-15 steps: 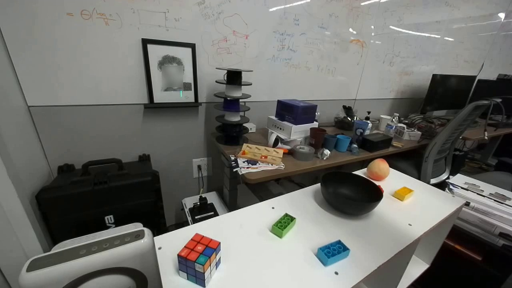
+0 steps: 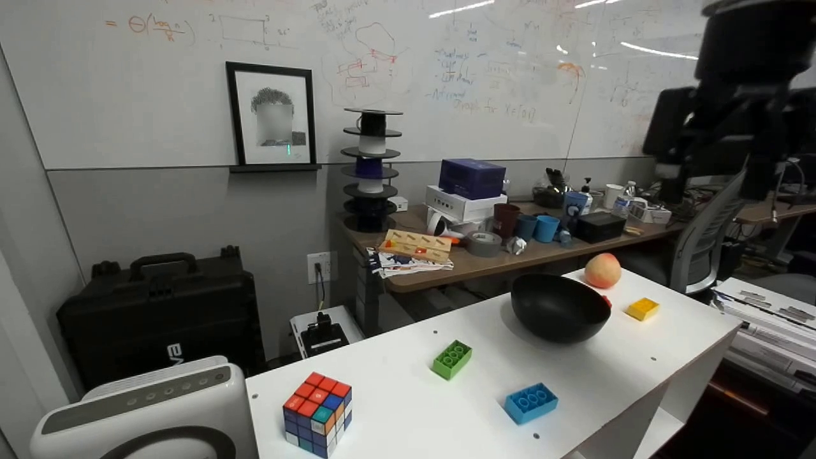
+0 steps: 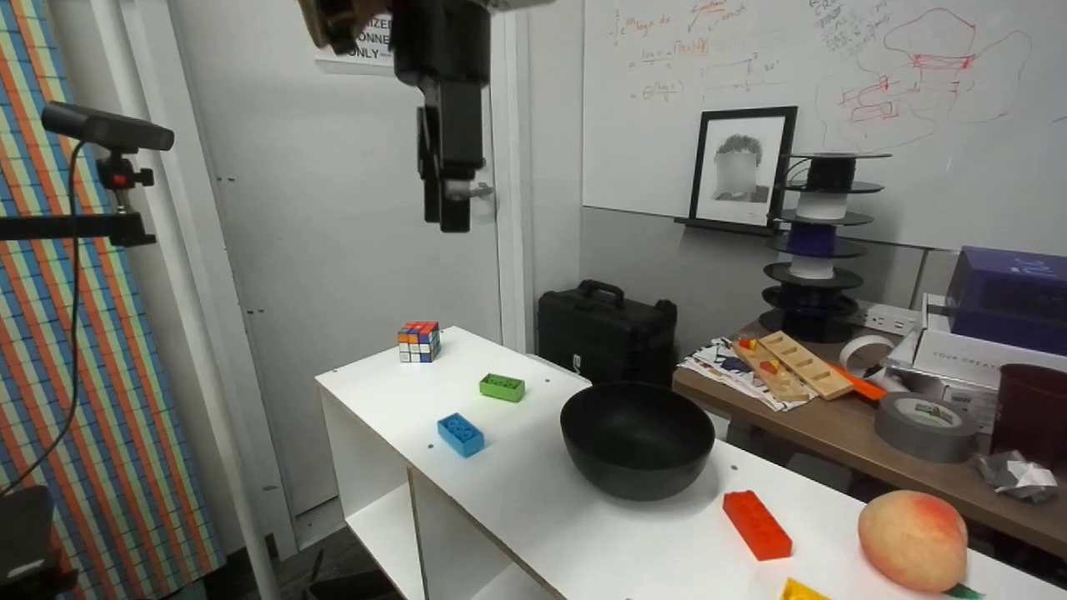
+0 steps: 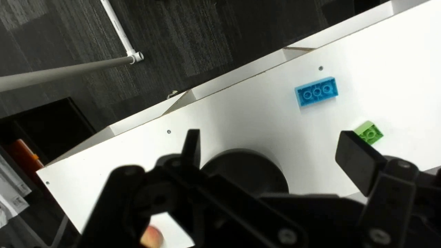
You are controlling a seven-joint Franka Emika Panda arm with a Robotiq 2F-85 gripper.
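High above the white table, my gripper stands open, its two black fingers wide apart with nothing between them. Exterior view 1 shows the gripper (image 2: 715, 191) at the upper right, blurred. A black bowl (image 2: 558, 310) rests on the table; the gripper partly covers it in the wrist view. Toward the table's front edge lies a blue brick (image 2: 531, 403), and a green brick (image 2: 452, 359) is farther back. A red brick (image 3: 757, 525) sits beside the bowl, with a yellow brick (image 2: 642, 308) and a peach (image 2: 602, 271) near that end. The Rubik's cube (image 2: 317, 413) stands at the opposite end.
The white table (image 2: 390, 398) is narrow, with open floor along its front side. Behind it runs a brown desk (image 2: 489, 264) crowded with cups, boxes and tape. Bare tabletop lies between the cube and the bricks.
My gripper has come into exterior view 1 at the upper right, where it was absent a second ago. The objects on the table have stayed where they were.
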